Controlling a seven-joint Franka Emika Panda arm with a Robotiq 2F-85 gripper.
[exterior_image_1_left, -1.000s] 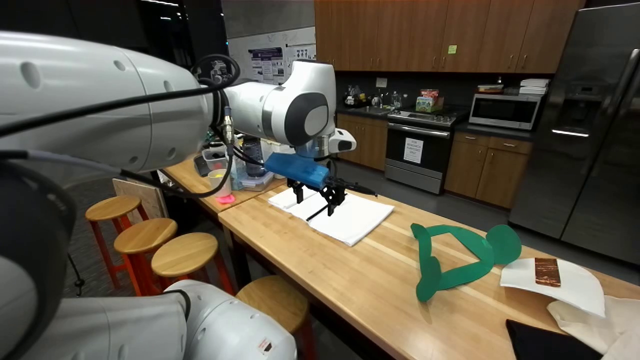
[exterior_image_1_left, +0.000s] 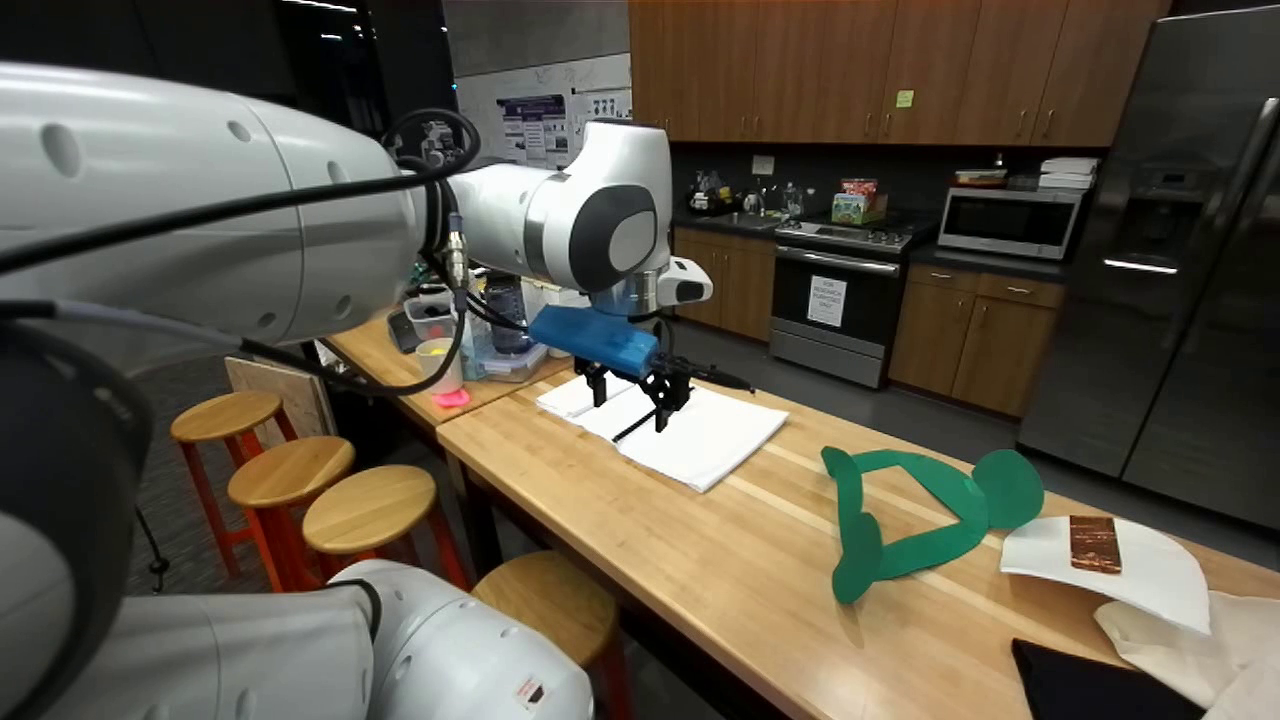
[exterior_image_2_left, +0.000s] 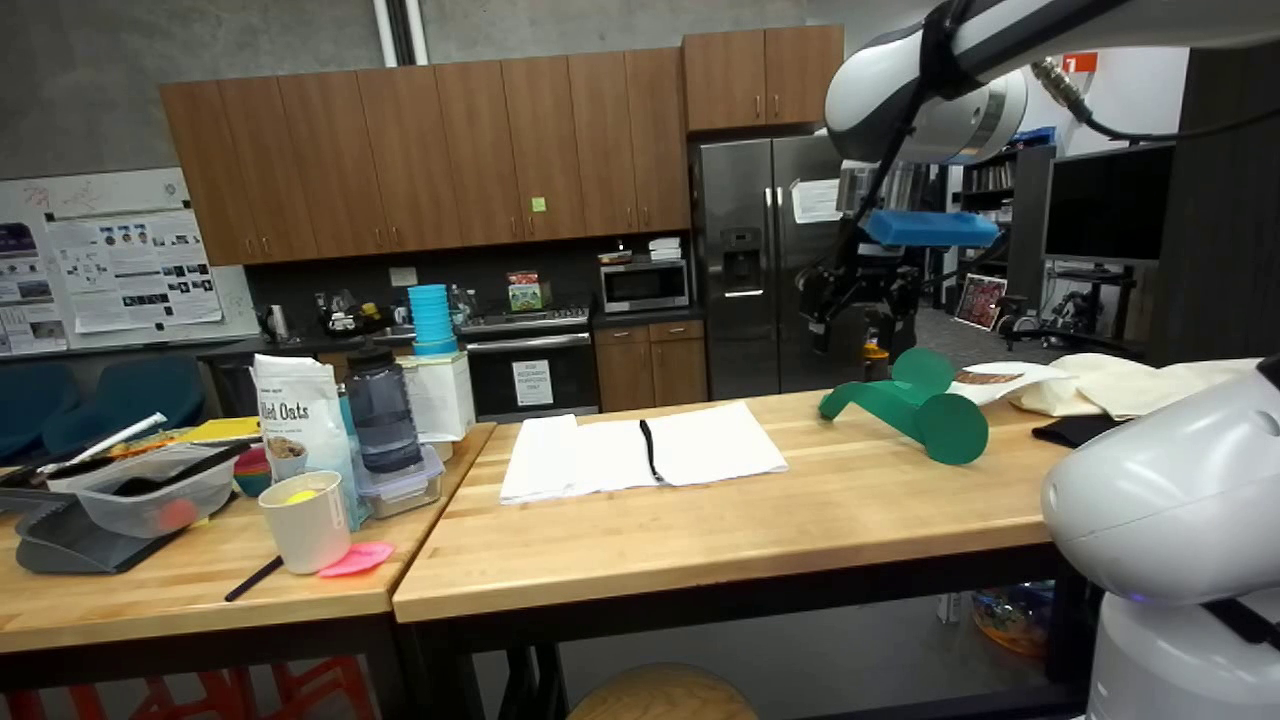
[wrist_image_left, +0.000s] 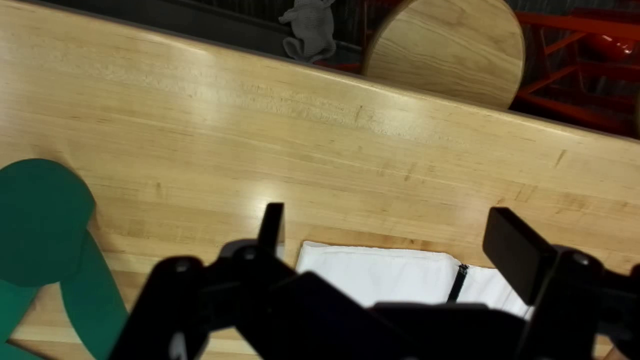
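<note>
A white cloth (exterior_image_2_left: 588, 460) lies flat on the wooden table, and a thin black strip (exterior_image_2_left: 651, 452) runs across it. To its right rests a green cutout (exterior_image_1_left: 932, 546) made of bands and round ends. My gripper (exterior_image_1_left: 630, 408) hangs above the table, clear of the surface. In the wrist view my gripper is open, its two dark fingers wide apart with nothing held between them. Part of the white cloth (wrist_image_left: 375, 270) and the strip (wrist_image_left: 457, 283) show low in that view, while the gripper body hides the rest.
Beyond the green piece lie a curved white sheet with a copper patch (exterior_image_1_left: 1094, 544), pale fabric (exterior_image_1_left: 1212, 654) and a black cloth (exterior_image_1_left: 1092, 684). A cup (exterior_image_2_left: 307, 528) and containers crowd the adjoining table. Bare wood stretches along the front edge, with stools (exterior_image_1_left: 558, 606) below.
</note>
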